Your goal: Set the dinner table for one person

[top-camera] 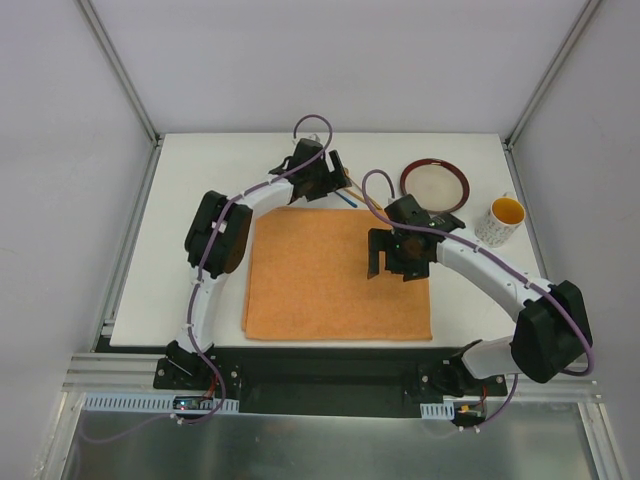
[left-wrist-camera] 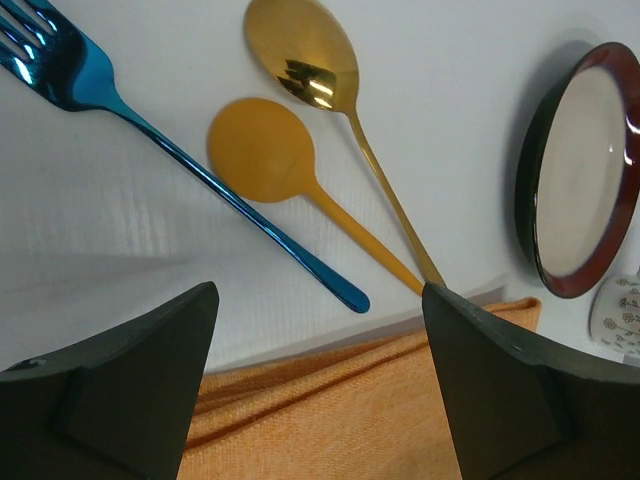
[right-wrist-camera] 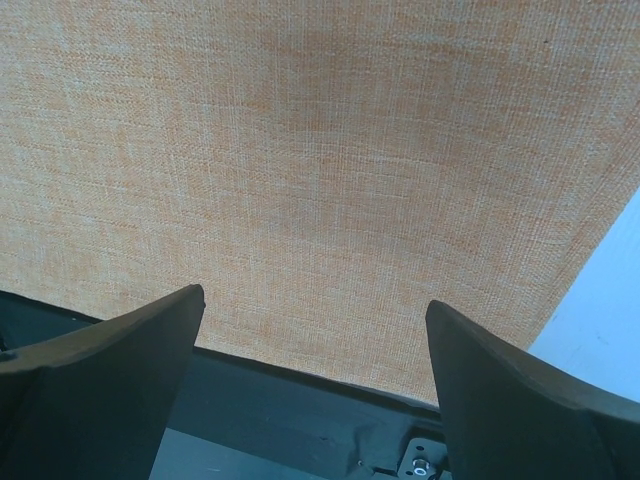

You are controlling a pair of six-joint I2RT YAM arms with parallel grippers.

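An orange cloth (top-camera: 335,290) is spread across the middle of the table. Beyond its far edge lie a blue fork (left-wrist-camera: 215,185), an orange spoon (left-wrist-camera: 262,152) and a gold spoon (left-wrist-camera: 318,60), side by side on the white tabletop. My left gripper (top-camera: 340,175) is over the cutlery with its fingers wide apart, and hides part of it from above. The brown-rimmed plate (top-camera: 435,186) and the white patterned mug (top-camera: 500,222) are at the right. Over the right part of the cloth my right gripper (top-camera: 388,265) is open; fabric and the table's dark front edge show between its fingers.
The white table (top-camera: 200,160) is bare to the left of the cloth. The right arm (top-camera: 500,275) stretches across the table's right side, close to the mug. Along the front runs a dark edge (right-wrist-camera: 290,410).
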